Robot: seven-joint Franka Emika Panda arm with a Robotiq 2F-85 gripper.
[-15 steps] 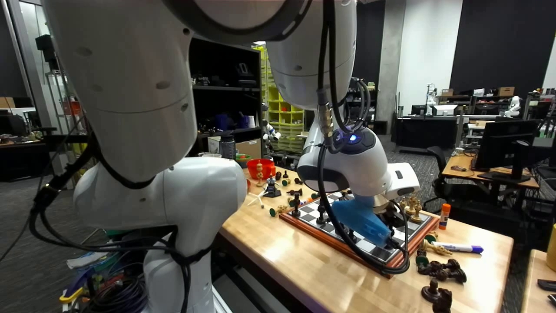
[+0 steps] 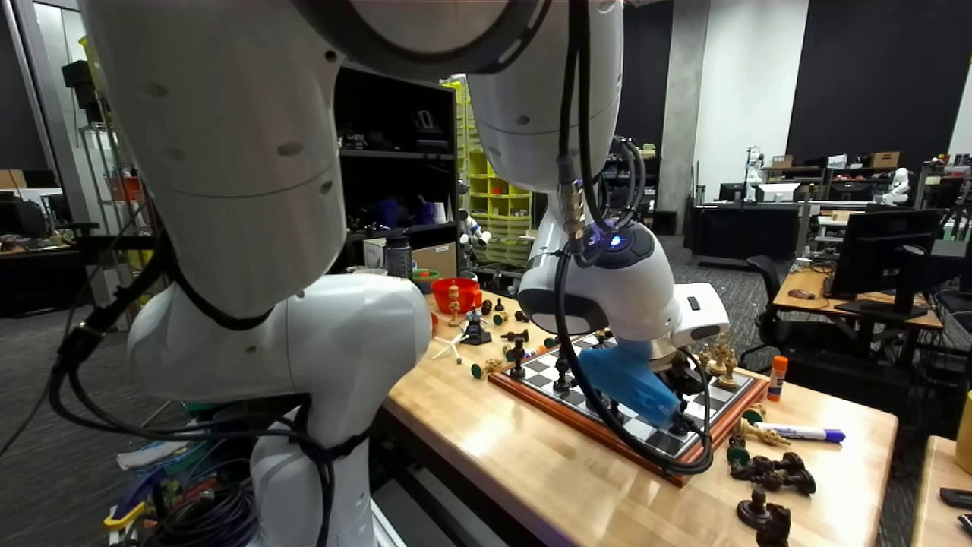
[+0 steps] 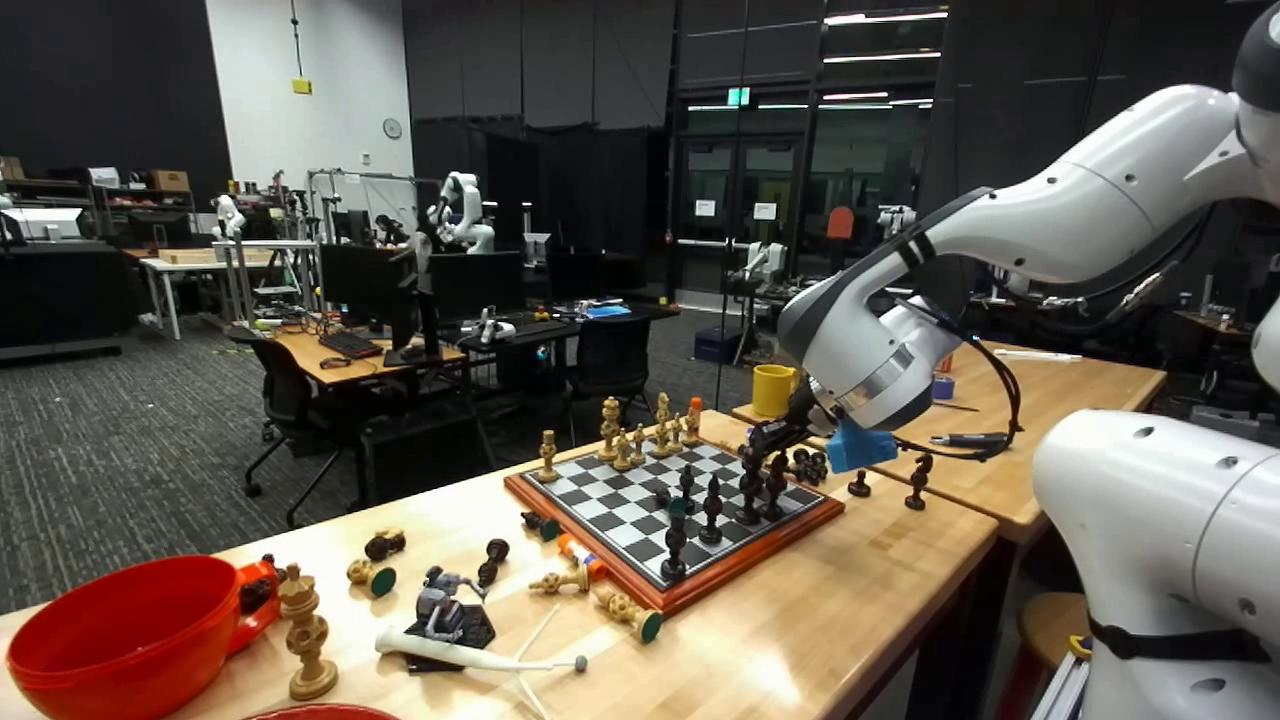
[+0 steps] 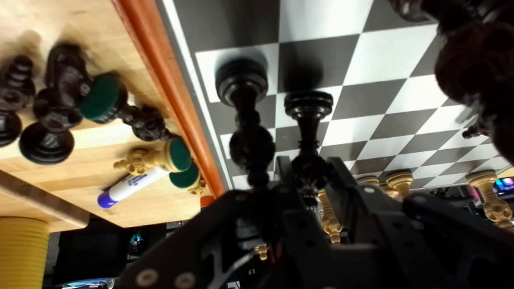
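Observation:
In the wrist view, my gripper is shut on a dark chess piece (image 4: 308, 126), its fingers on either side of the upper part. The piece's round base points toward the board; whether it touches the squares I cannot tell. Close beside it on the left, another dark piece (image 4: 248, 110) stands at the edge squares. The chessboard (image 3: 614, 514) has a reddish wooden rim and carries more dark pieces on its near side, such as one dark piece (image 3: 711, 510). Pale pieces (image 3: 611, 422) stand along the far side. In exterior view 1, cables and the blue part partly hide my fingers.
Fallen dark pieces (image 2: 772, 471) and a purple-capped marker (image 2: 802, 433) lie beyond the board's end. At the opposite end are a red bowl (image 3: 126, 636), a small grey robot figure (image 3: 444, 608) and scattered pieces. Bare tabletop (image 3: 768, 636) runs along the board's near side.
My hand has shifted very slightly left and up in exterior view 1. The board and the loose pieces look unmoved.

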